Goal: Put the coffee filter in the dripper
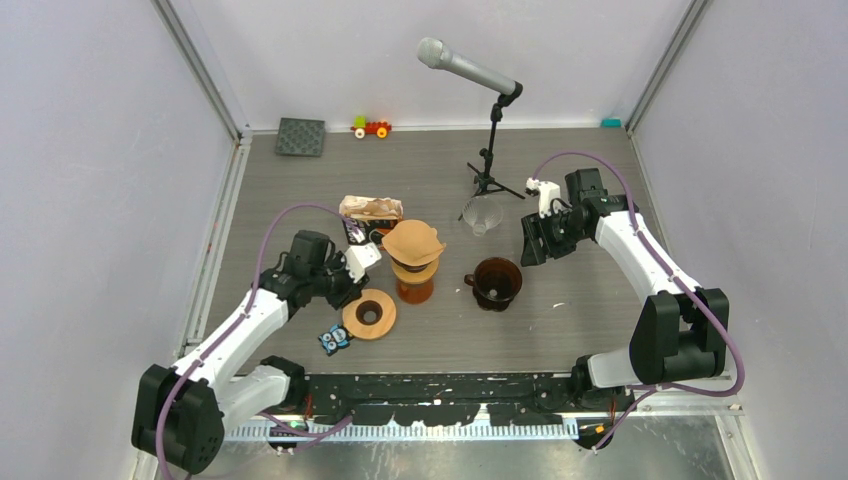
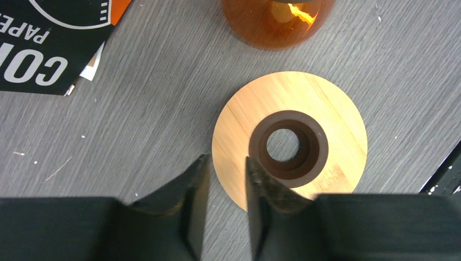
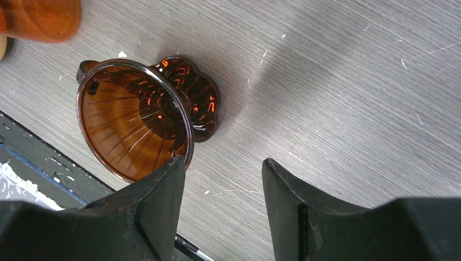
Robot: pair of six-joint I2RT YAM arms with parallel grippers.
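A brown paper coffee filter rests in the top of a wood-collared amber stand at mid-table. To its right stands a brown translucent dripper, empty inside; the right wrist view shows its ribbed cone and handle. My right gripper is wide open beside the dripper, apart from it. Above the far-left edge of a round wooden ring with a dark centre hole hangs my left gripper. Its fingers stand part open with a narrow gap and nothing between them.
Behind the left gripper lies a black coffee filter packet. A clear cup and a microphone stand are farther back. A small blue owl item lies beside the ring. The table's right side is mostly free.
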